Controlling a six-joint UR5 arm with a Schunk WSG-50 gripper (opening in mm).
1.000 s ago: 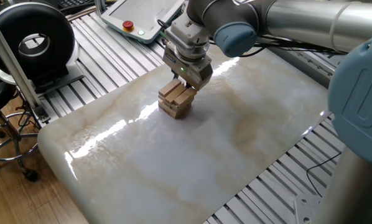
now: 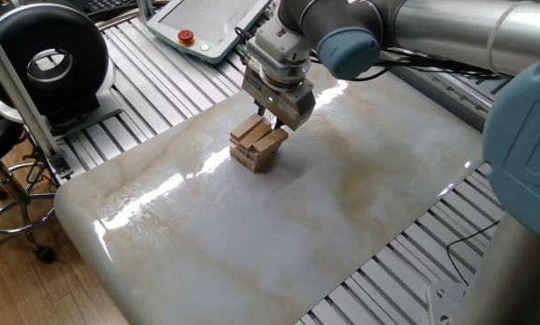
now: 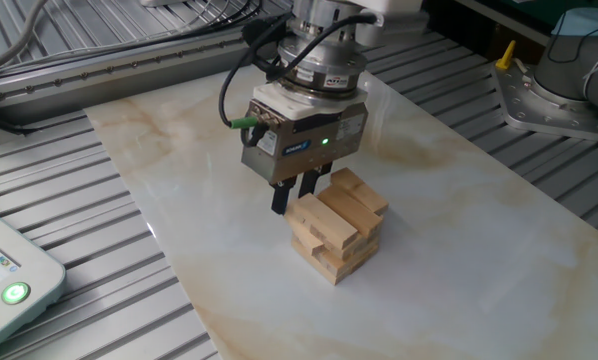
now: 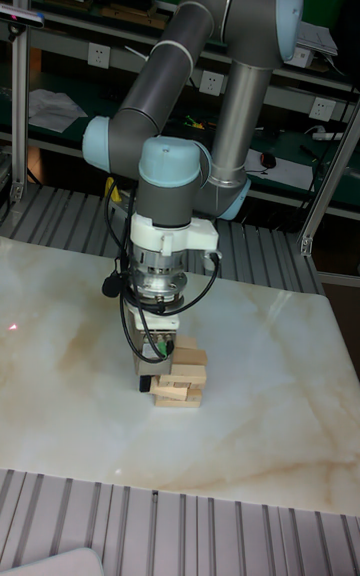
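A small stack of pale wooden blocks [image 3: 329,240] stands on the marble-patterned board, its layers not squarely lined up. Three blocks lie side by side on top: in exterior view 1, a left one [image 2: 246,125], a middle one [image 2: 255,135] and a right one [image 2: 270,141] that juts out. My gripper [image 3: 294,199] points down at one side of the stack, low and very near the block ends. Its black fingers [image 3: 280,197] stand apart, with no block seen held between them. Exterior view 3 shows the gripper at the stack's left; whether a finger touches a block cannot be told.
Around the stack the marble board [image 2: 207,235] is bare, with wide free room. Slatted metal table [image 2: 144,81] borders it. A teach pendant [image 2: 207,27] with a red stop button lies at the back in exterior view 1.
In exterior view 1 my gripper has shifted slightly right and up over the last second. The right top block has slid a little to the right; the lower stack looks unmoved.
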